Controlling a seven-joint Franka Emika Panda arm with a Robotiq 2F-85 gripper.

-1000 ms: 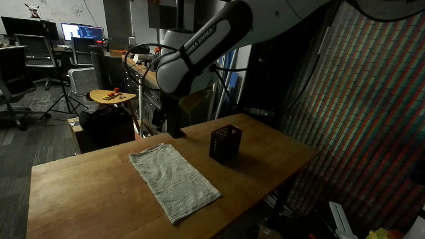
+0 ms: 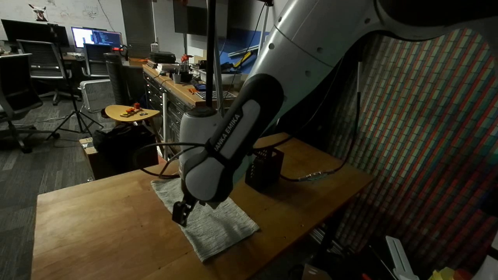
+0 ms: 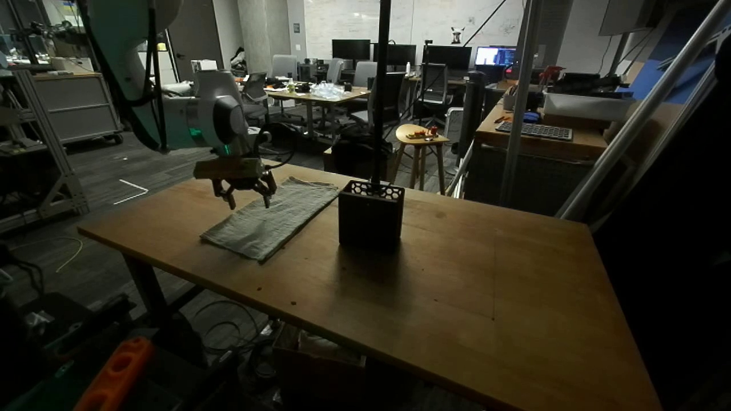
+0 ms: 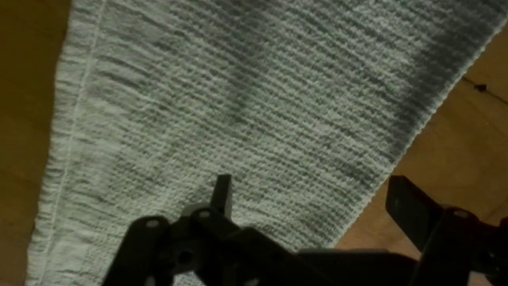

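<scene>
A grey-white ribbed cloth [image 2: 224, 228] lies spread flat on the wooden table. Just above it hangs my gripper [image 3: 248, 200], open, its fingers pointing down. Seen from the wrist, the gap of my gripper straddles one long edge of the cloth [image 4: 266, 119]: the left finger [image 4: 222, 195] is over the fabric, while the right finger [image 4: 409, 207] is over bare wood. Nothing is between the fingers. In exterior view 2 the whole cloth [image 3: 264, 222] shows, apart from what the gripper covers. The gap between fingertips and cloth is hard to judge.
A black perforated basket [image 3: 370, 216] stands upright on the table [image 3: 521, 287] beside the cloth, partly behind the arm in exterior view 1. A dark pole rises behind the basket. Much of the tabletop is bare.
The arm has come down and forward from above the table's far edge, bringing the gripper low over the cloth. Cloth and basket have stayed where they were.
</scene>
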